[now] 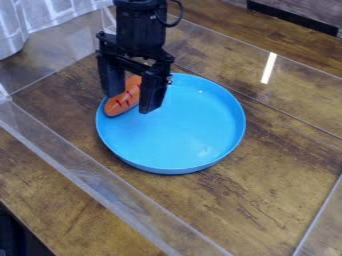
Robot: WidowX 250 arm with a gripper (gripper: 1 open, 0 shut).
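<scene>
My black gripper (pixel 131 88) hangs over the upper left part of a blue plate (pixel 186 138), its two fingers spread open. An orange carrot-like object (pixel 119 104) lies at the plate's upper left rim, between the two fingers, which hide part of it. Whether the fingers touch it cannot be told.
The wooden table (pixel 234 212) is free to the right and in front of the plate. A clear plastic strip runs along the left, and a white crumpled item (pixel 24 25) sits at the top left corner.
</scene>
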